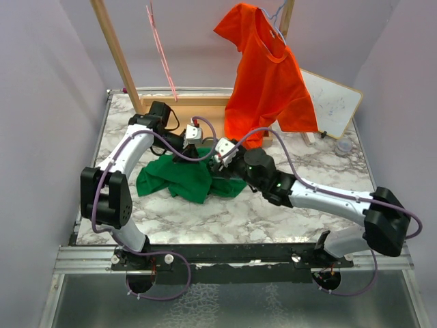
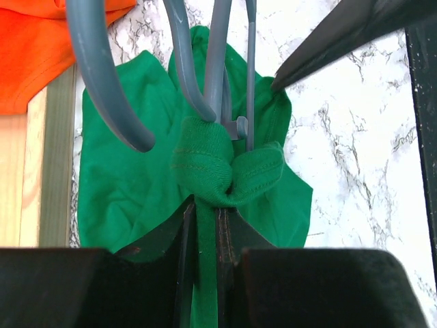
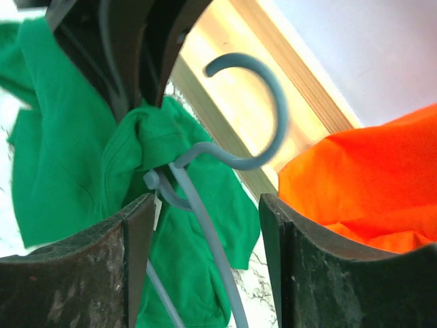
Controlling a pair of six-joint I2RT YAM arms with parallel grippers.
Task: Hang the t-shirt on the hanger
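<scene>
The green t-shirt (image 1: 177, 179) lies on the marble table under both grippers. A grey hanger (image 3: 215, 236) is fitted into its bunched collar (image 2: 205, 154). My left gripper has the green fabric between its fingers, just at the collar, as the left wrist view shows. My right gripper stands open beside the hanger, with its fingers either side of the grey rod in the right wrist view; whether it touches it I cannot tell.
An orange shirt (image 1: 266, 82) hangs on a blue hanger at the back right. A wooden frame stands behind the green shirt. A whiteboard (image 1: 331, 99) leans at right.
</scene>
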